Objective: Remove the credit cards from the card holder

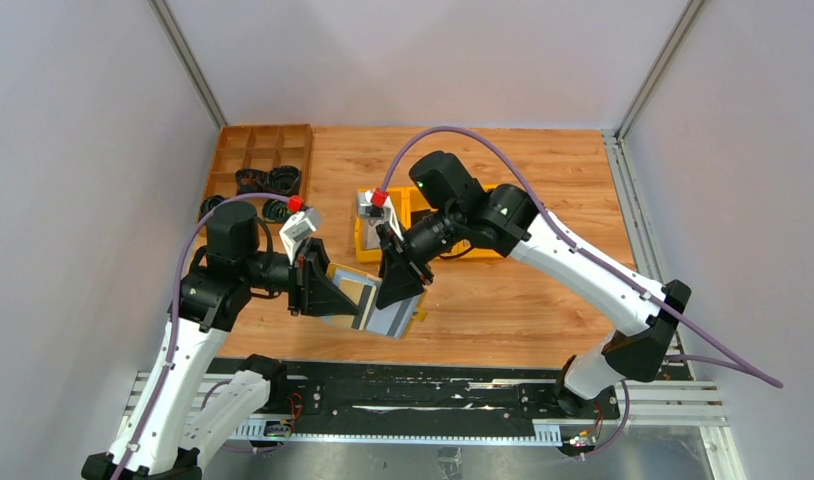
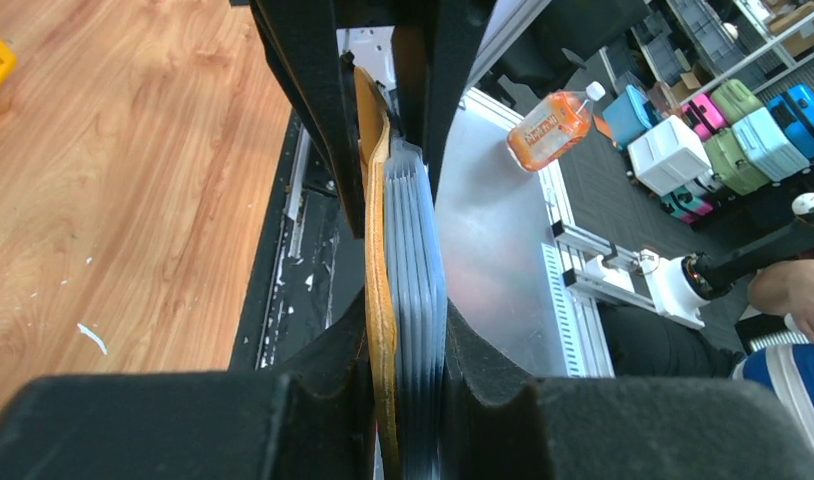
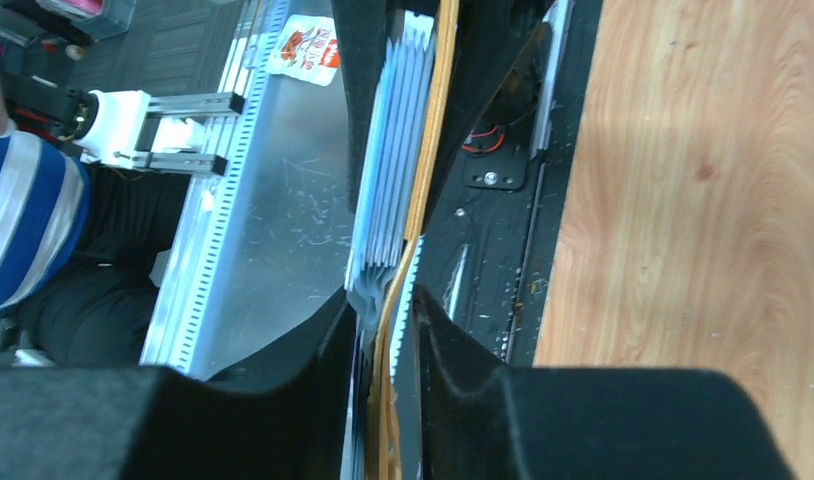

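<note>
A yellow card holder with clear sleeves (image 1: 361, 303) is held upright between both grippers above the table. My left gripper (image 1: 323, 292) is shut on one end; in the left wrist view the holder's orange cover (image 2: 381, 290) and stacked sleeves (image 2: 413, 300) run between its fingers. My right gripper (image 1: 398, 282) surrounds the other end; in the right wrist view the sleeves (image 3: 388, 160) and cover (image 3: 431, 120) pass between its fingers, and whether these grip cannot be told. Individual cards cannot be made out clearly.
A yellow bin (image 1: 368, 247) stands behind the grippers. A wooden compartment box (image 1: 258, 140) with black coils is at the back left. The table (image 1: 513, 320) is clear at the front right. The wooden surface ends at a black front rail (image 1: 433, 385).
</note>
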